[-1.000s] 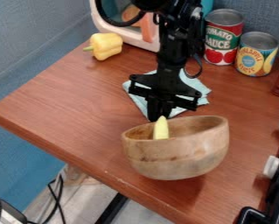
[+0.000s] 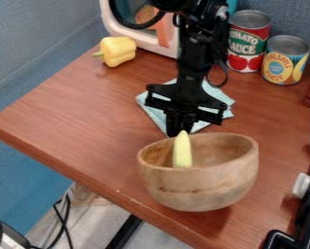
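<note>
My black gripper (image 2: 180,126) reaches down just behind a wooden bowl (image 2: 196,183), its fingertips at the top of a pale yellow elongated object (image 2: 182,153), perhaps corn or a banana, which stands upright in the bowl. Whether the fingers are closed on that object is hard to make out. A light blue cloth (image 2: 217,95) lies on the wooden table under the arm.
A tomato sauce can (image 2: 247,44) and a second can (image 2: 285,61) stand at the back right. A yellow pepper (image 2: 116,51) lies at the back left. A black appliance (image 2: 302,204) lines the right edge. The table's left part (image 2: 66,122) is otherwise clear.
The bowl has shifted slightly toward the front and right, along with the yellow object. The gripper has moved very little.
</note>
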